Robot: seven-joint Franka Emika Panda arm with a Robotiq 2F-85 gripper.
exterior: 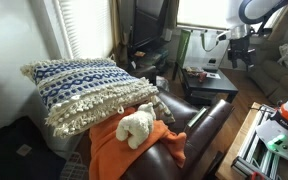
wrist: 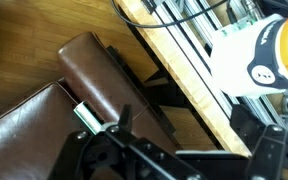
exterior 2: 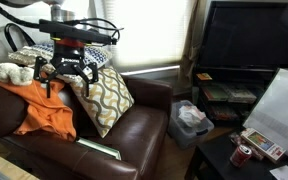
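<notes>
My gripper [exterior: 226, 55] hangs in the air, open, with nothing between its fingers. In the second exterior view the gripper [exterior 2: 68, 77] appears in front of the couch [exterior 2: 149, 110]. The wrist view shows both dark fingers of the gripper spread wide above brown leather and the wooden table edge. A white plush toy [exterior: 136, 125] lies on an orange blanket [exterior: 121, 152] draped over the couch. A flat, pale-edged object [exterior 2: 99, 148] rests on the leather seat; the wrist view shows its end [wrist: 87, 118].
A blue-white cushion [exterior: 89, 85] and a zigzag-patterned pillow [exterior 2: 106, 100] sit on the couch. A clear bin [exterior 2: 189, 122] stands beside it. On a dark table are a can [exterior 2: 241, 156] and papers. Open air surrounds the gripper.
</notes>
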